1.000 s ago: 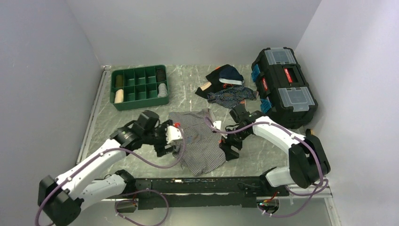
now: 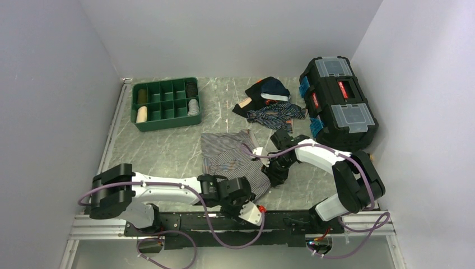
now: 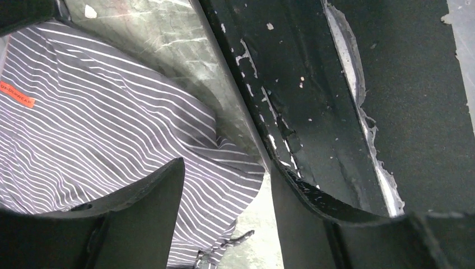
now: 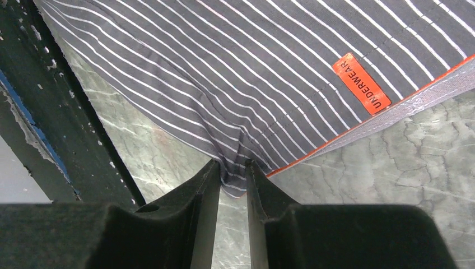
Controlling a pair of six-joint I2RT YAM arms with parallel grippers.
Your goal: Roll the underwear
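Striped grey underwear (image 2: 221,148) lies spread in the table's middle front, with an orange waistband tag in both wrist views. My left gripper is low over its corner at the front table edge, fingers apart with nothing clearly held. My right gripper is at another corner of the underwear (image 4: 280,73), its fingertips close together on bunched fabric; whether they grip it is unclear.
A green divided box (image 2: 166,120) with rolled items stands back left. A pile of dark clothes (image 2: 269,103) lies back centre. Black toolboxes (image 2: 339,101) stand at the right. The table's left part is clear in front of the green box.
My left arm has swung right and toward the front edge, over the underwear's lower corner. My right arm has shifted slightly.
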